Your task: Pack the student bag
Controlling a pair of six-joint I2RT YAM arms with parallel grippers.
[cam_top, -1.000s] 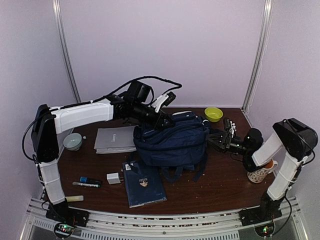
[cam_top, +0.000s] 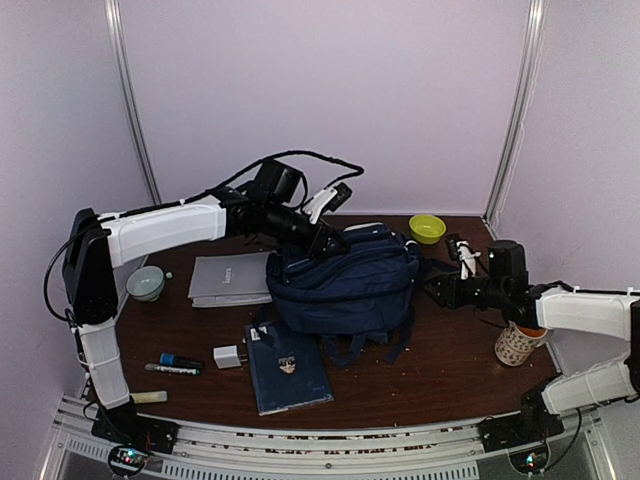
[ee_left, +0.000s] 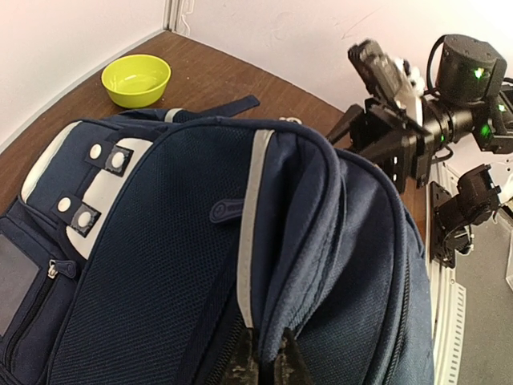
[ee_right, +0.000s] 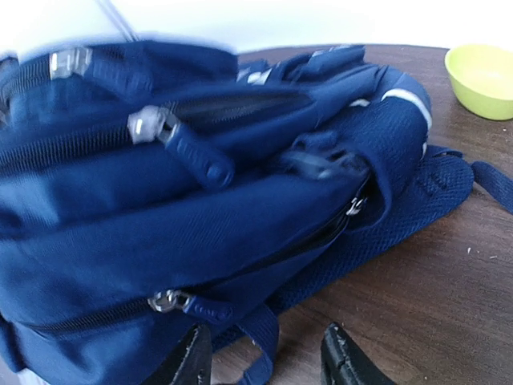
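Note:
The navy backpack [cam_top: 345, 290] lies in the middle of the table. My left gripper [cam_top: 325, 245] is shut on a thin fold of its fabric; in the left wrist view the piped edge [ee_left: 280, 325] runs down into the fingertips. Off the bag's right side stands my right gripper, its fingers apart and nothing gripped. Zipper pulls [ee_right: 204, 309] and a strap [ee_right: 260, 333] on the bag show just beyond it. A dark blue book [cam_top: 287, 368] lies in front of the bag, and grey folders [cam_top: 228, 278] lie to its left.
A green bowl [cam_top: 427, 229] stands behind right, a pale bowl [cam_top: 147, 284] far left. Markers [cam_top: 175, 368] and a white adapter [cam_top: 228, 357] lie front left. The patterned cup [cam_top: 517, 345] sits under the right arm. Bare table [cam_top: 440, 370] shows front right.
My right gripper has drawn slightly right, away from the bag, while its arm swung lower and outward. The left arm and the backpack look unmoved.

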